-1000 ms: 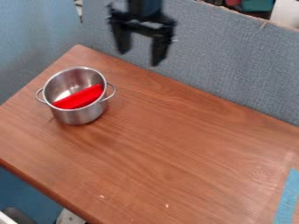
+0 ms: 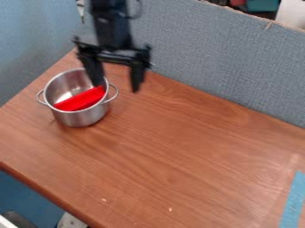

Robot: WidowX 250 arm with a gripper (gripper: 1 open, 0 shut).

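Observation:
A dark robot gripper [image 2: 114, 73] hangs over the upper left of the wooden table, its two fingers apart, open, above and partly behind the steel pot's rim. The steel pot [image 2: 77, 116] with two side handles sits on the left of the table, and a red elongated object [image 2: 81, 100] lies inside it. The gripper is blurred, and nothing shows between its fingers.
The table [image 2: 179, 160] is clear in the middle and right. Grey padded walls [image 2: 215, 62] border the back and left. A blue strip [image 2: 292, 196] lies at the right edge.
The gripper has moved left and downward from the back of the table to just above the pot. The pot and red object have stayed in place.

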